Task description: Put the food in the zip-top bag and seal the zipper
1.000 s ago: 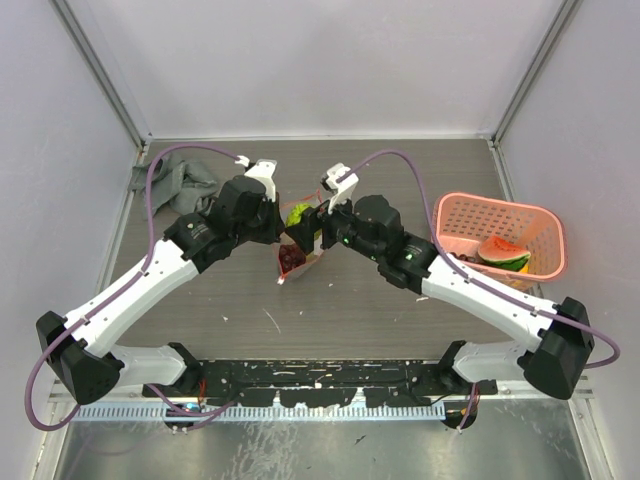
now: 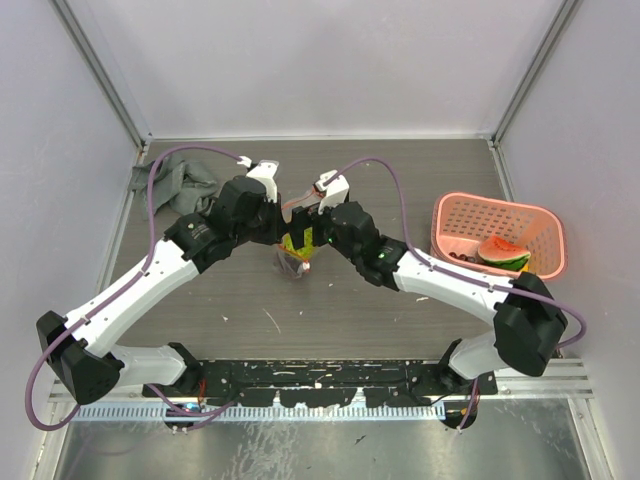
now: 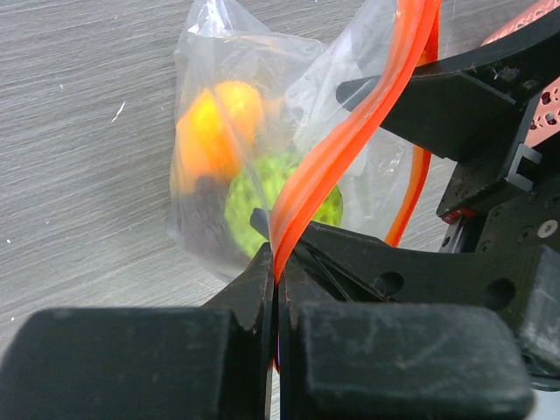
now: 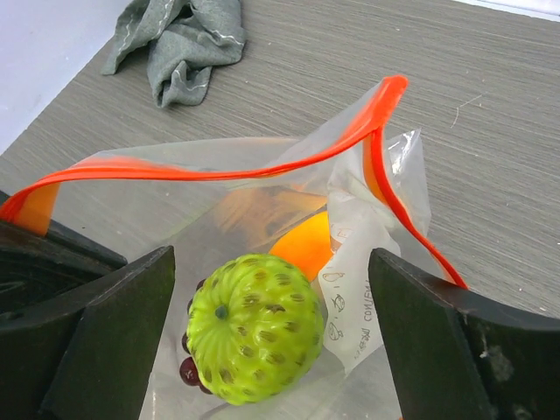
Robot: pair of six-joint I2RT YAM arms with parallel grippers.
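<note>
The clear zip top bag (image 3: 197, 52) with an orange zipper edge (image 4: 262, 171) stands with its mouth spread. Pinching the orange edge at one side, my left gripper is shut. Over the mouth, my right gripper is open, its fingers (image 3: 350, 258) reaching into the bag. Below and between those fingertips lies a bumpy green fruit (image 4: 254, 337), inside the bag and not gripped. An orange food piece (image 4: 306, 245) and dark red round pieces (image 4: 189, 371) are beside and beneath it.
The pink basket (image 2: 500, 205) at the right holds a watermelon slice (image 2: 500, 250) and other food. A grey cloth (image 2: 180, 185) lies at the back left. The table (image 2: 250, 320) in front of the bag is clear.
My right gripper has shifted left over the bag and let go of the green fruit, which now sits lower inside. The left arm has stayed nearly still.
</note>
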